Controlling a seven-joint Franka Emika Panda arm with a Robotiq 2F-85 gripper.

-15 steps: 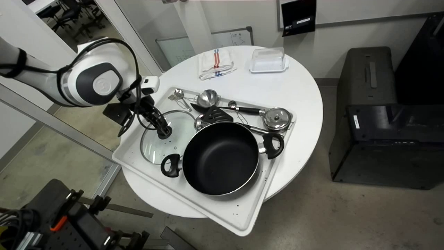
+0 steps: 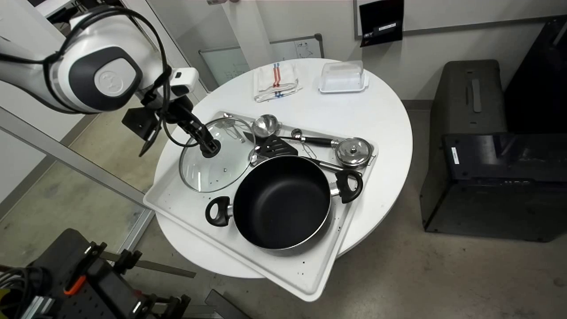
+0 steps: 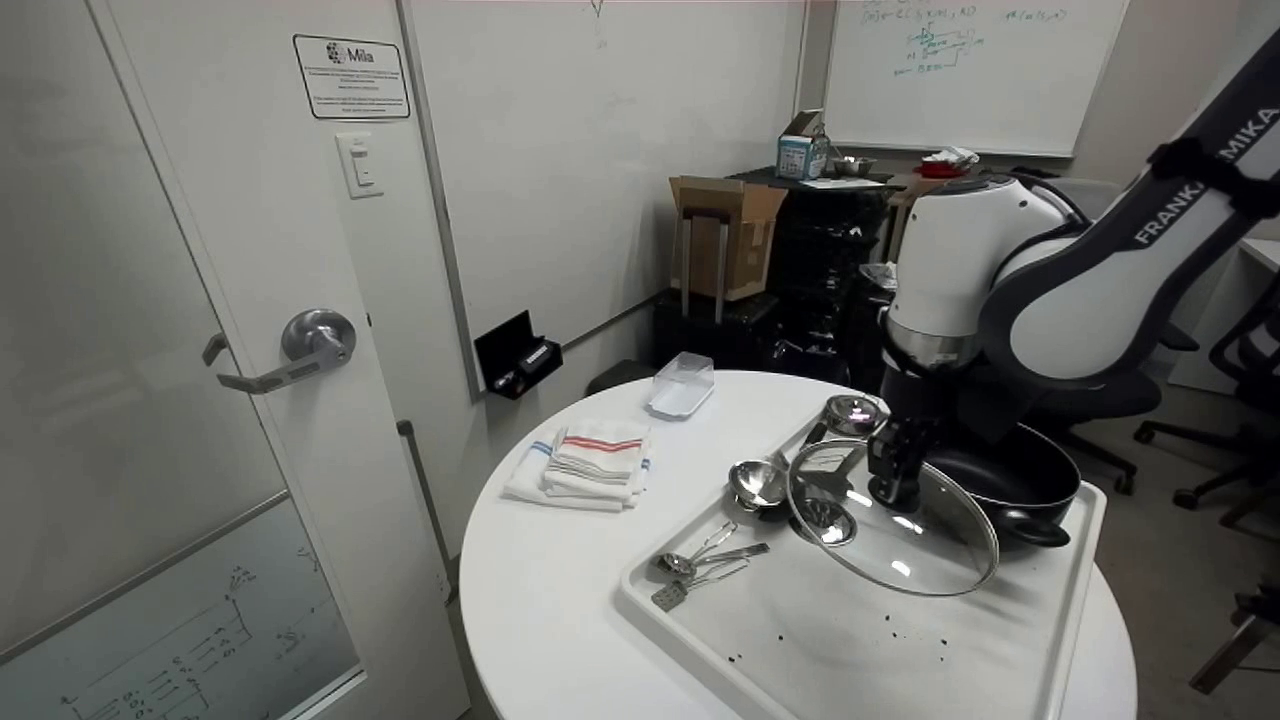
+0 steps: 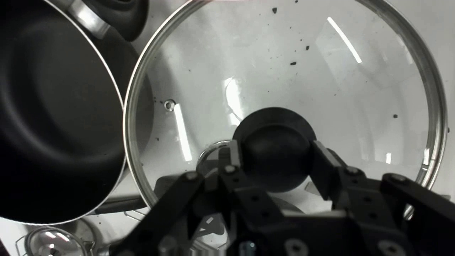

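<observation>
A clear glass lid [image 2: 212, 173] with a metal rim hangs above the tray, its black knob [image 4: 277, 149] between the fingers of my gripper. My gripper is shut on that knob. In exterior view 2 the lid [image 3: 924, 546] looks tilted and clear of the tray surface. To its right in exterior view 1 stands an empty black pot [image 2: 281, 202] with two looped handles. The wrist view has the pot [image 4: 55, 98] at left, the lid's rim overlapping its edge in the picture.
The white tray [image 2: 175, 199] holds several utensils, a black slotted spatula [image 2: 277, 147], a steel bowl [image 2: 264, 126] and a small lidded pan [image 2: 353, 152]. Folded towels [image 2: 276, 80] and a clear-covered dish [image 2: 343, 78] lie at the table's far side.
The lid has risen off the tray with my gripper and looks larger; it now covers the small utensils and overlaps the pot's left handle less. My arm has moved up and back in the picture.
</observation>
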